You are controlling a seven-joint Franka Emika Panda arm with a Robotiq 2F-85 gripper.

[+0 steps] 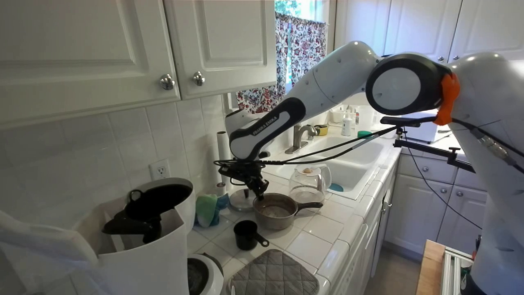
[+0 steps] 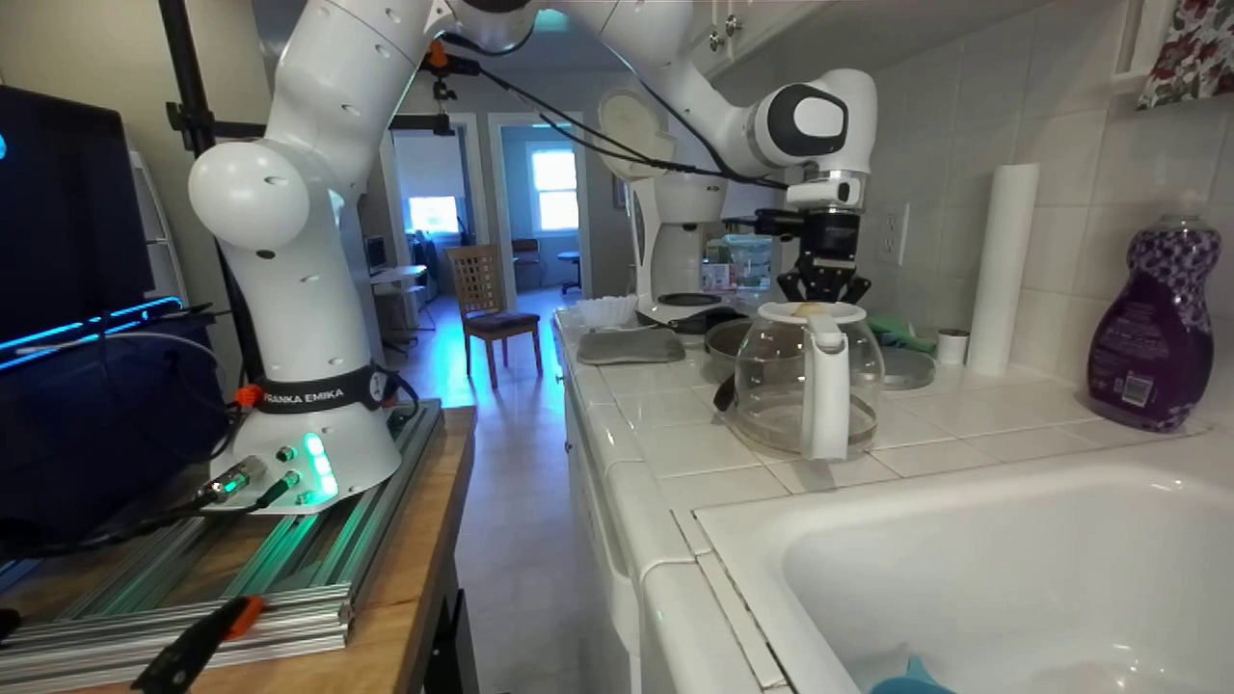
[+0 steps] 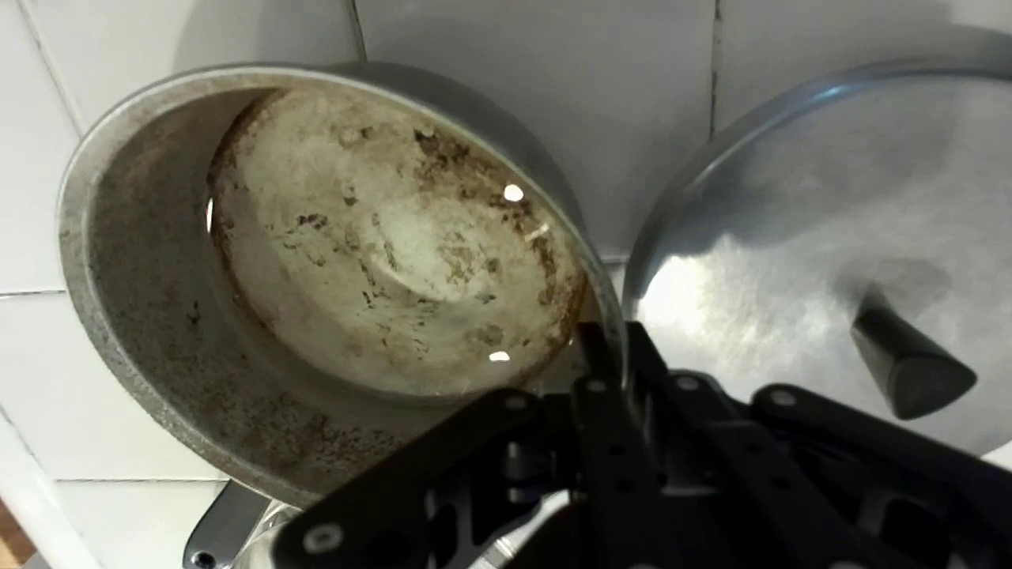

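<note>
A worn metal saucepan [image 1: 278,211] with a dark handle sits on the white tiled counter. My gripper is shut on the wall of the saucepan [image 3: 379,246] at the rim, one finger inside the pan and the other outside, as the wrist view shows. In the second exterior view the gripper [image 2: 824,289] points down behind the glass carafe, and most of the saucepan is hidden there. A round metal lid [image 3: 806,237] with a black knob lies beside the pan, close to the outer finger.
A glass carafe [image 1: 308,184] stands right by the saucepan, on the sink side. Nearer the first exterior camera are a small black cup with a handle [image 1: 248,235] and a grey quilted mat [image 1: 275,275]. The white sink [image 2: 983,555] lies past the carafe.
</note>
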